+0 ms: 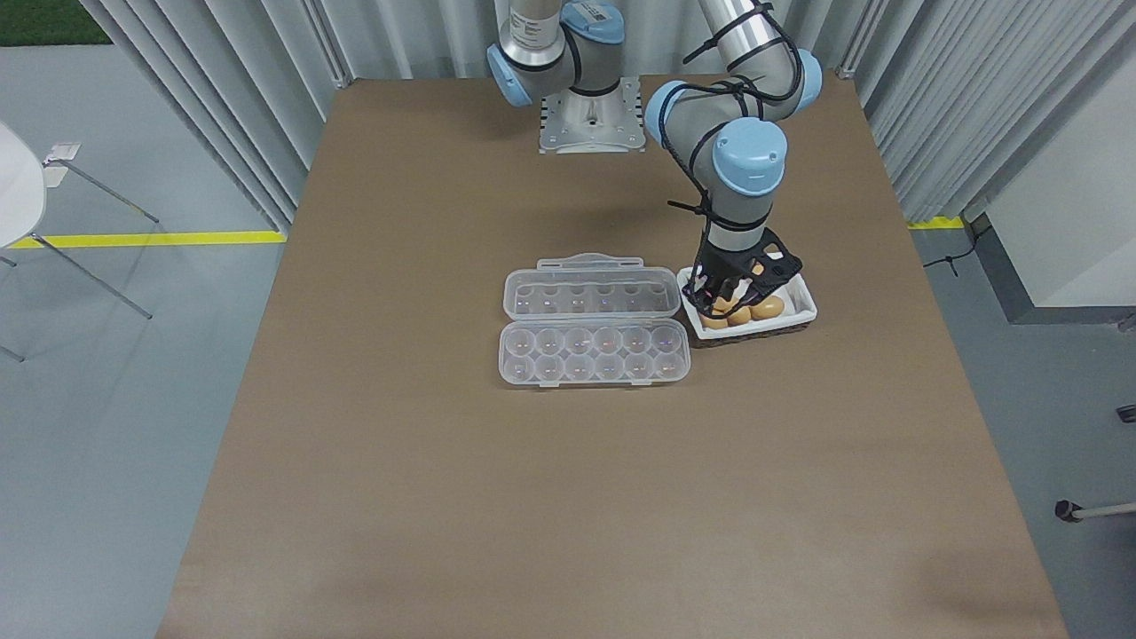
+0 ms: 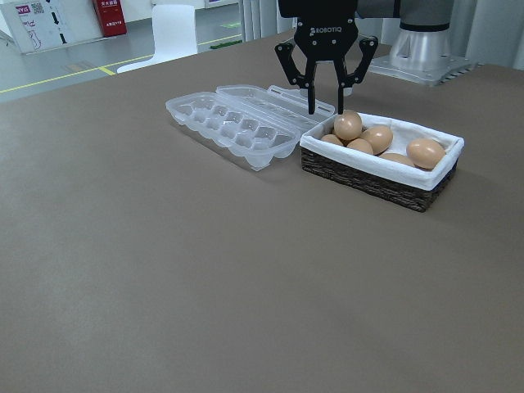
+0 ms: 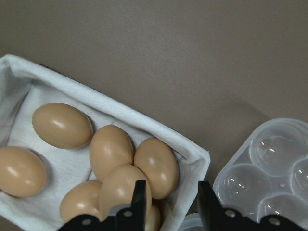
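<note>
My gripper (image 2: 327,97) is open, fingertips apart, just above the near-left end of a cloth-lined wicker basket (image 2: 364,176) holding several brown eggs (image 2: 424,152). In the wrist view, the empty fingers (image 3: 138,207) sit over the basket's right end, one above an egg (image 3: 120,185), the other beside the white rim. A clear plastic egg carton (image 1: 591,351) lies open to the basket's left, its cups empty.
The robot's base (image 1: 592,128) stands at the back of the table. The brown tabletop (image 1: 607,490) is clear in front of the carton and basket, and to their left.
</note>
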